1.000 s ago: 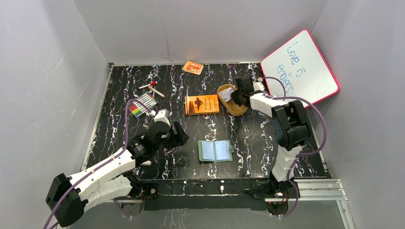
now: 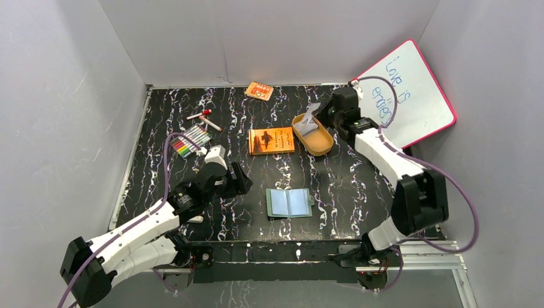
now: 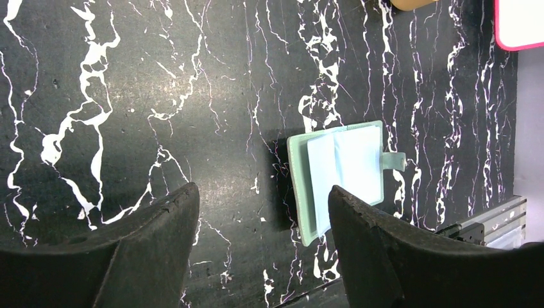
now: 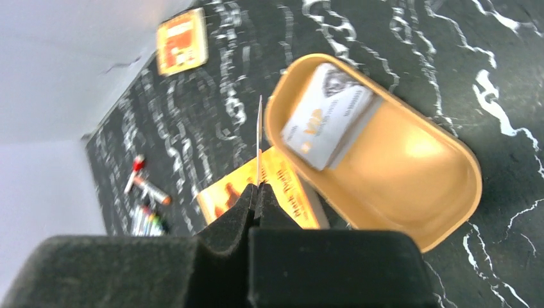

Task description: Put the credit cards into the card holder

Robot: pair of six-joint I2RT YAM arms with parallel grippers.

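A white card (image 4: pixel 260 138), seen edge-on in the right wrist view, stands up from my right gripper, whose fingers are closed on its end. It hangs above the tan bin (image 4: pixel 420 163), clear of it. Several more cards (image 4: pixel 330 115) lie stacked inside the bin against one end. The green card holder (image 2: pixel 289 217) lies spread open at the front middle of the table, pale blue pockets showing. To its left, my left gripper is open over bare table, nothing between its fingers.
An orange book (image 2: pixel 271 141) lies left of the bin, with a small notepad (image 2: pixel 259 91) behind it. Colored markers (image 2: pixel 192 141) are at the back left. A whiteboard (image 2: pixel 407 96) leans at the back right. Table around the card holder is clear.
My right gripper has risen out of the bin and back, bringing one card up off the stack. The left arm has shifted only slightly.
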